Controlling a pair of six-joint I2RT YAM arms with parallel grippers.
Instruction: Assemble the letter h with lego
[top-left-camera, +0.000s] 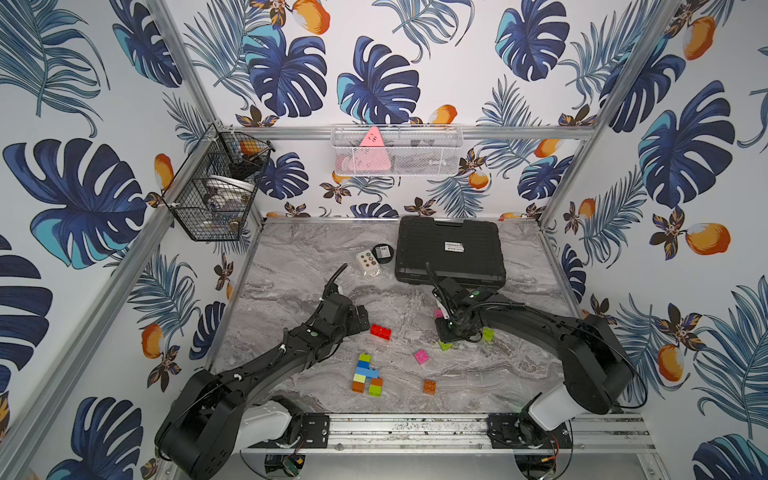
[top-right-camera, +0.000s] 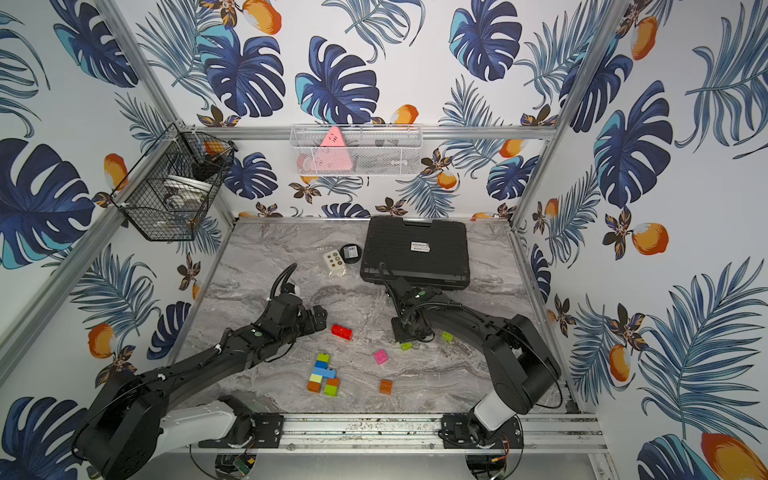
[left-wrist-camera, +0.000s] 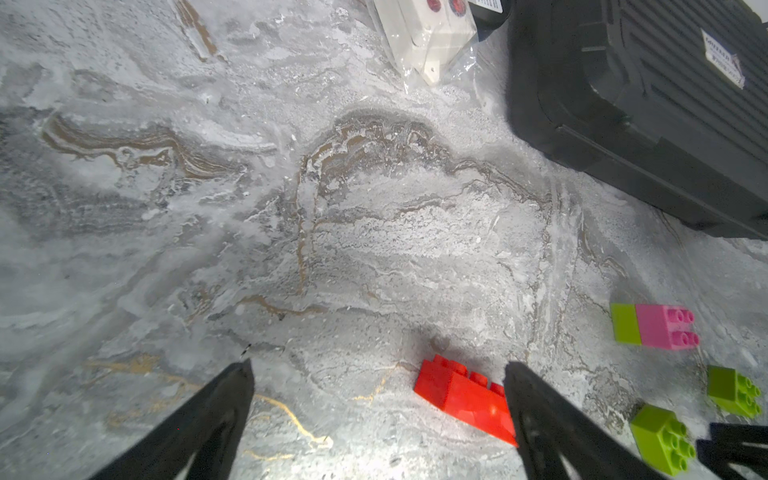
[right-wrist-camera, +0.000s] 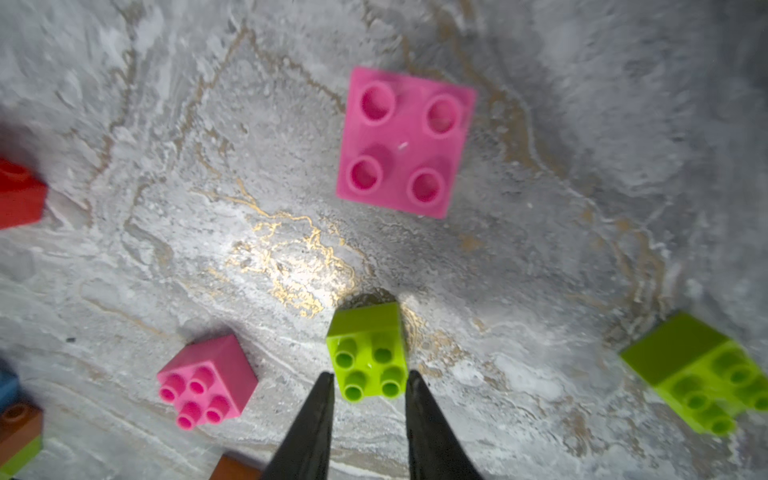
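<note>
Blue, orange, lime and yellow bricks form an arrangement at the front. A red brick lies near my left gripper, which is open and empty. My right gripper is closed around a lime brick, its fingertips at either side. A pink brick on lime is beyond it. Another pink brick, another lime brick and an orange brick are loose on the table.
A black case occupies the back right, beside a bagged white item and a black round object. The back left of the table is clear.
</note>
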